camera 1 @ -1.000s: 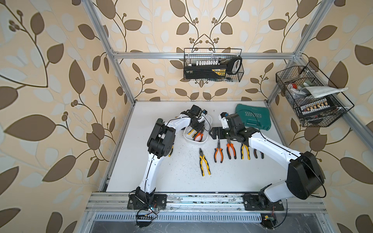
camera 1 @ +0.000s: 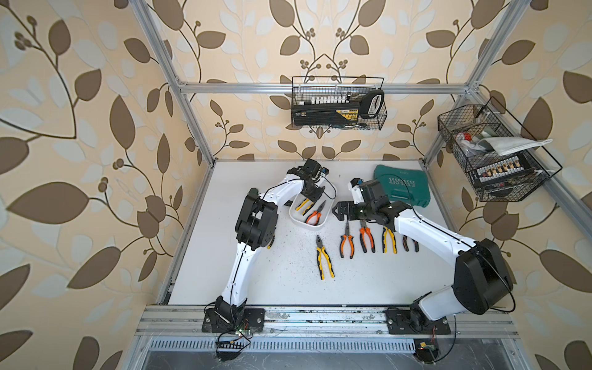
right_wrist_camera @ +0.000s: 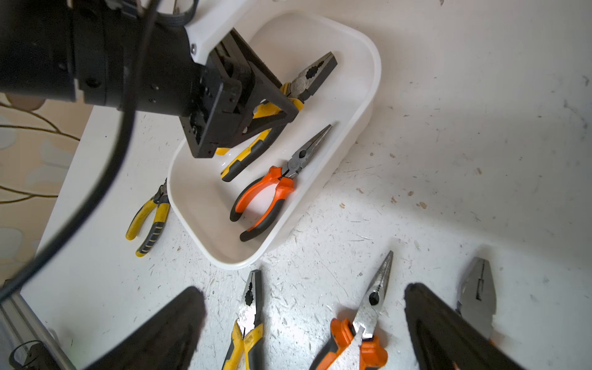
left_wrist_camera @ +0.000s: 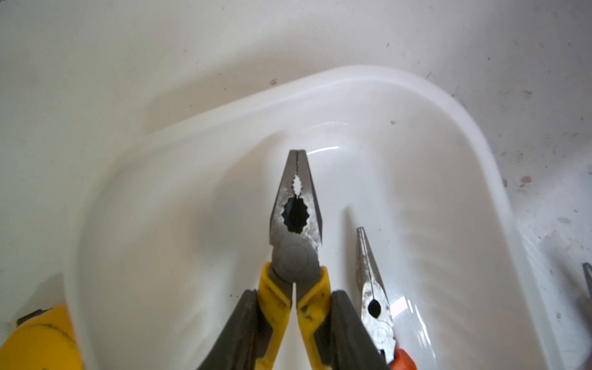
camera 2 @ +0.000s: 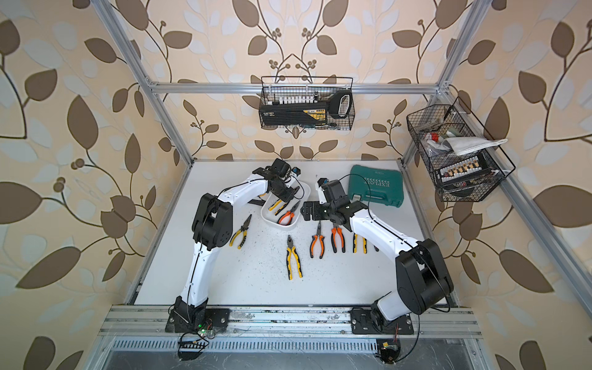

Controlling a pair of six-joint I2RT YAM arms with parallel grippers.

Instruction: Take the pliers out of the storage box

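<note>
The white storage box [right_wrist_camera: 363, 92] holds yellow-and-black pliers [left_wrist_camera: 296, 256] and orange-handled long-nose pliers [right_wrist_camera: 277, 185]. My left gripper is down at the box, one finger on each side of the yellow-and-black pliers' handles just behind the pivot. Its fingers look close against the handles, but whether they clamp them cannot be told. The yellow-and-black pliers point toward the box's far end; the orange ones lie beside them, to their right in the left wrist view. My right gripper hangs open, right of the box, with nothing between its fingers.
Several pliers lie outside the box: a yellow pair [camera 1: 324, 259] in front, an orange pair [camera 1: 347, 240] to the right and a yellow pair [camera 2: 241, 233] at the left. A green case [camera 2: 375, 185] sits at the back right. The front table area is mostly clear.
My left wrist has shifted slightly toward the back and up in the view. The box has shifted a little to the left. The right arm looks nearly still.
</note>
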